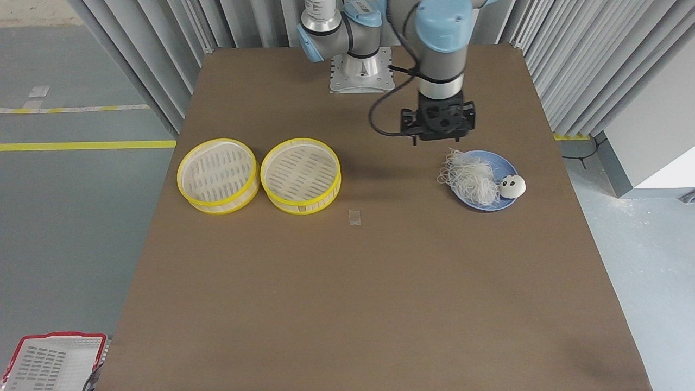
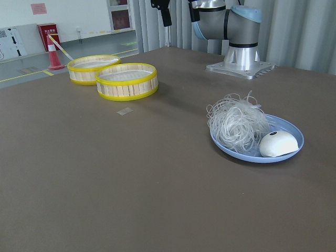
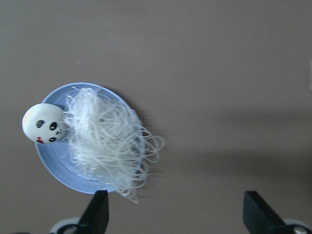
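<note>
A blue plate (image 1: 482, 203) on the right of the table holds a tangle of white translucent strands (image 1: 470, 176) and a white panda-faced bun (image 1: 512, 187), which sits at the plate's edge. Some strands spill over the rim. My gripper is above the table near the plate, just behind it in the front view. In the wrist view its fingers are wide apart, with bare table and the plate with its contents in view below and nothing held.
Two yellow-rimmed bamboo steamers (image 1: 219, 176) (image 2: 126, 81) stand left of centre. The table's front half is clear apart from a small tape patch (image 1: 355, 218). A red-rimmed basket (image 1: 55, 361) is off the table at lower left.
</note>
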